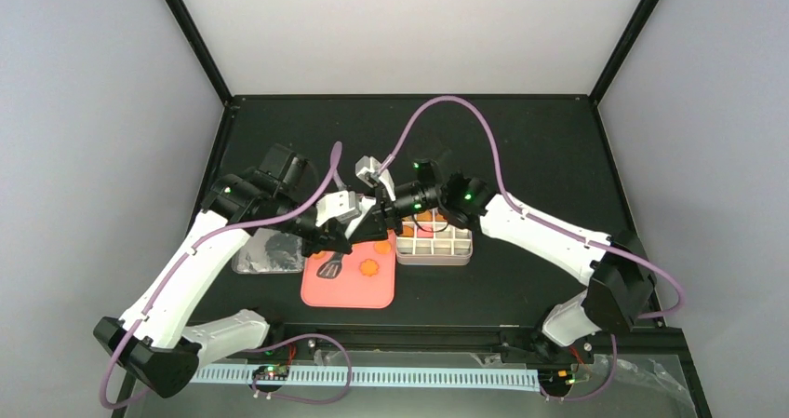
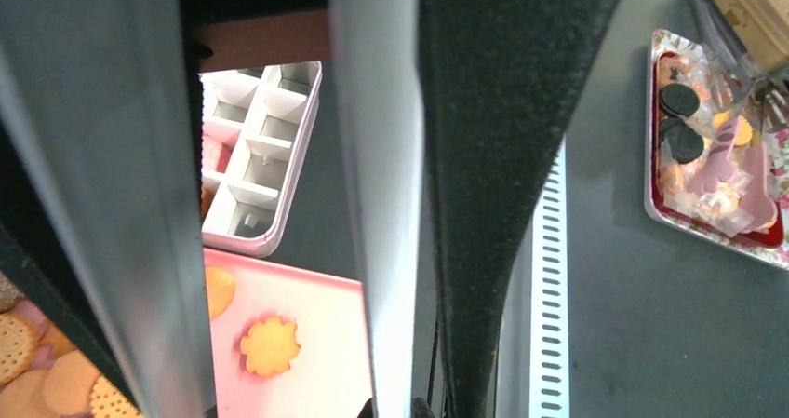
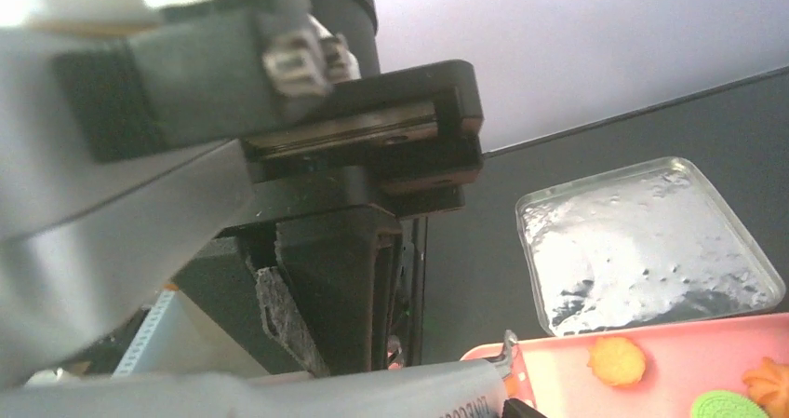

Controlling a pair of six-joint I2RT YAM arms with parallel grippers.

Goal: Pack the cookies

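In the top view a slotted spatula (image 1: 330, 266) hangs low over the pink board (image 1: 349, 292), its pale handle rising between the arms. My left gripper (image 1: 341, 243) is shut on the spatula's shaft. From the right, my right gripper (image 1: 365, 228) has its fingers close by the pale handle, part open; the crossing arms hide whether it grips anything. An orange flower cookie (image 1: 369, 268) lies on the board, and more cookies (image 2: 70, 383) show in the left wrist view. Right of the board stands the compartment box (image 1: 434, 259), with cookies in its rear cells and the front cells empty.
A clear container (image 3: 651, 250) lies left of the board, reflective inside. A floral-rimmed tray (image 2: 653, 195) with dark cookies and wrappers appears in the left wrist view. Bare black table lies behind the arms and to the right of the box.
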